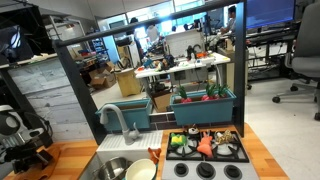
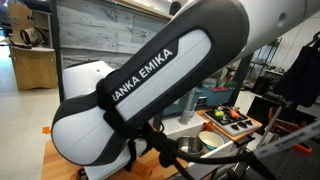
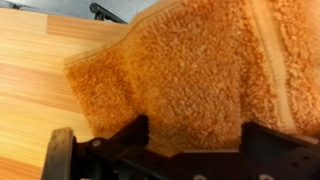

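An orange, fluffy towel (image 3: 205, 70) fills much of the wrist view, lying rumpled on the wooden counter. My gripper is right over its near part, with the dark fingers (image 3: 137, 132) spread wide apart. Only towel shows between the fingers; whether they touch it I cannot tell. At the left edge of exterior view 1 the gripper (image 1: 24, 152) is low at the counter, beside the orange towel (image 1: 68, 152). In exterior view 2 the white arm hides most of the towel.
Right of the towel are a metal sink (image 1: 112, 160) with a grey faucet (image 1: 118, 118), a cream bowl (image 1: 141, 170) and a stove (image 1: 203, 155) with toys on it. A wooden plank wall (image 1: 50, 95) stands behind the arm. Bare counter (image 3: 30, 100) shows left of the towel.
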